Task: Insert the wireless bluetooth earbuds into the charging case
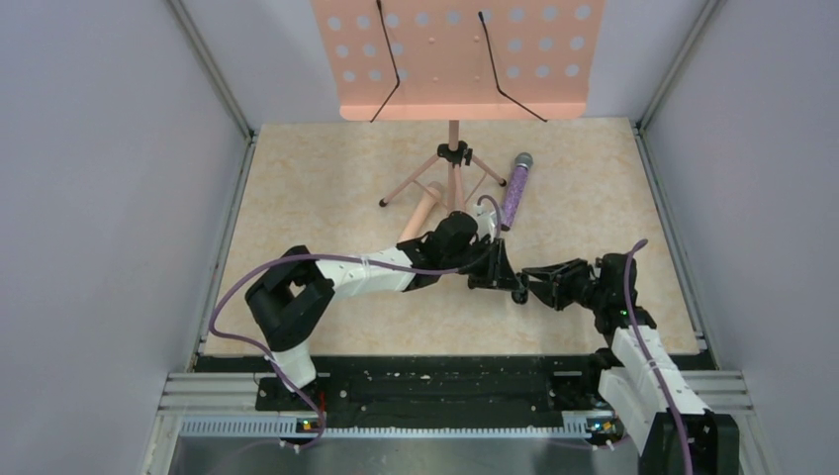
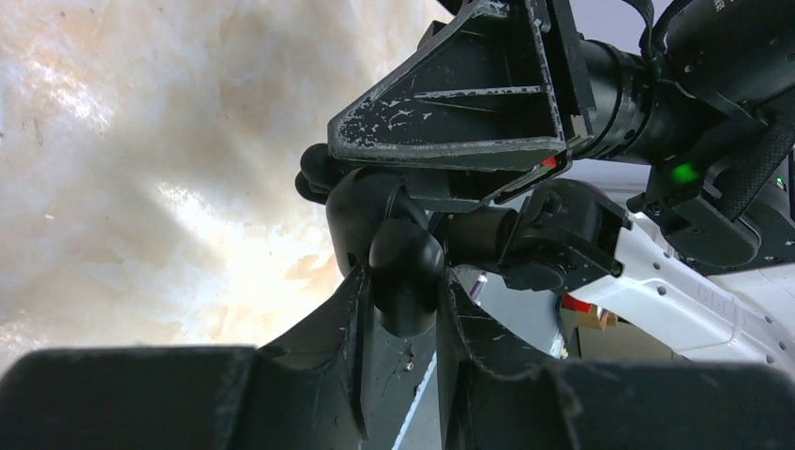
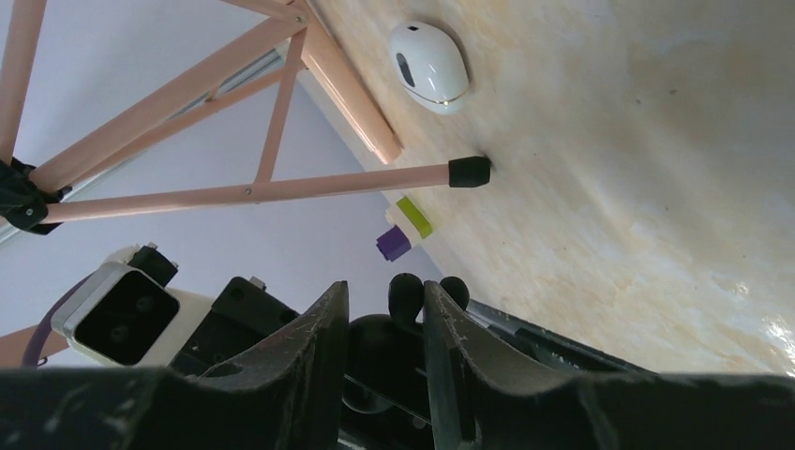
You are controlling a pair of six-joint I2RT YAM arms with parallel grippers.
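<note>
My left gripper is shut on a black charging case (image 2: 405, 267), raised over the front middle of the table. My right gripper (image 1: 529, 277) meets it from the right; in the right wrist view its fingers frame a small black earbud (image 3: 405, 298), with a second black piece (image 3: 454, 289) beside it. Whether the right fingers grip the earbud is unclear. The case is mostly hidden by both grippers in the top view.
A pink music stand (image 1: 455, 99) stands at the back, its tripod on the table (image 1: 297, 178). A purple microphone (image 1: 515, 193), a pink cylinder (image 1: 420, 213) and a white mouse (image 3: 429, 66) lie nearby. The table's left side is clear except for a small green, white and purple block.
</note>
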